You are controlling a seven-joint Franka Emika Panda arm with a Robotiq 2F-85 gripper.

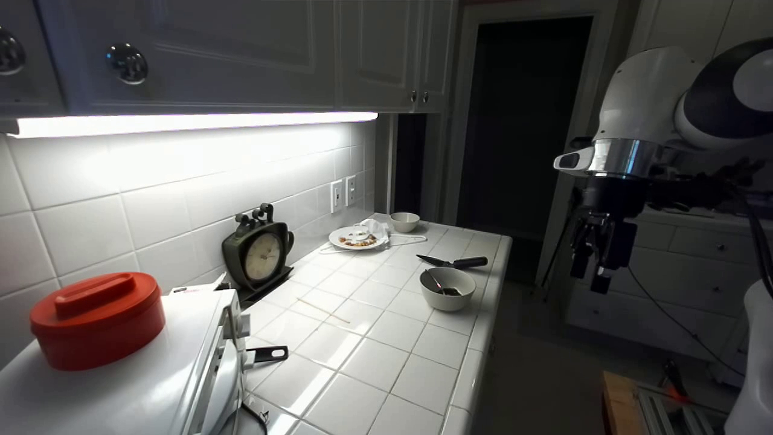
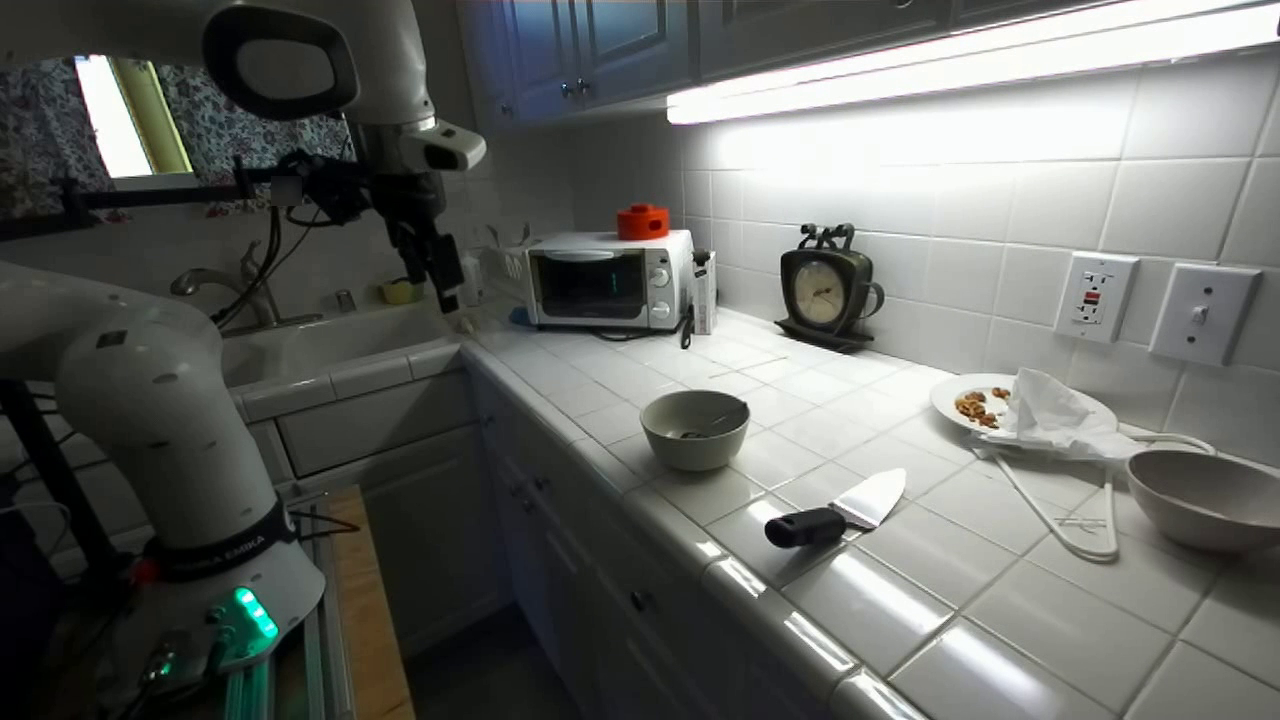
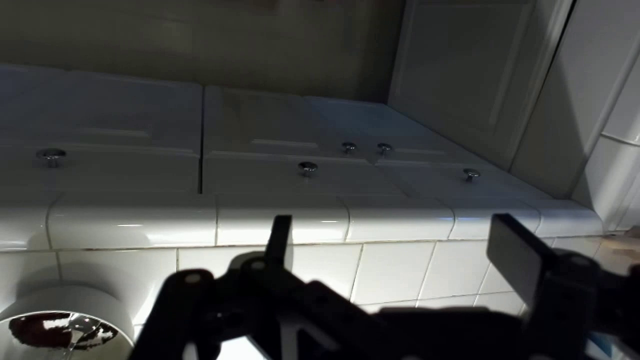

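Note:
Past the counter's front edge, my gripper hangs in the air, pointing down and away from every object on the counter. Its fingers are open in the wrist view, one finger well apart from the other, with counter tiles and drawer fronts showing behind them and part of a bowl at the lower left. Near the counter edge stands a pale bowl with a spoon and something dark inside. Beside it lies a wide-bladed server with a black handle. Farther along is a white plate holding brown bits of food and a crumpled white napkin.
A second bowl sits near the plate. A dark clock-like scale leans by the wall. The toaster oven carries a red lidded container. Tiles between oven and bowl are mostly clear.

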